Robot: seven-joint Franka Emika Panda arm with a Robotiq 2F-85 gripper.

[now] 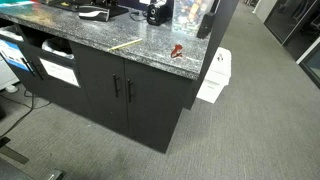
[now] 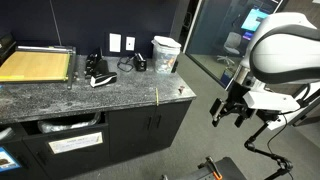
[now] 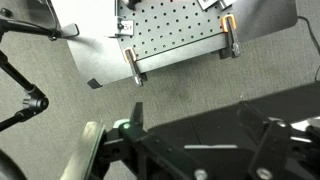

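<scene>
The small things on the speckled counter are a red object (image 1: 177,50) near its end and a thin yellow stick (image 1: 126,45) lying flat. The stick (image 2: 157,97) also shows in exterior view 2. My open gripper (image 2: 226,122) hangs to the right of the counter, well apart from these things. In the wrist view, its dark fingers stand wide apart at the bottom, the gripper having only carpet and a dark strip between and beyond them. Nothing is held.
A clear bin (image 2: 166,53), a black pen holder (image 2: 139,63), a black device (image 2: 100,68) and a wood-coloured tray (image 2: 35,65) stand along the counter. Below the wrist camera lies a perforated metal plate (image 3: 175,27) with orange-marked clamps. Open carpet lies beyond the counter.
</scene>
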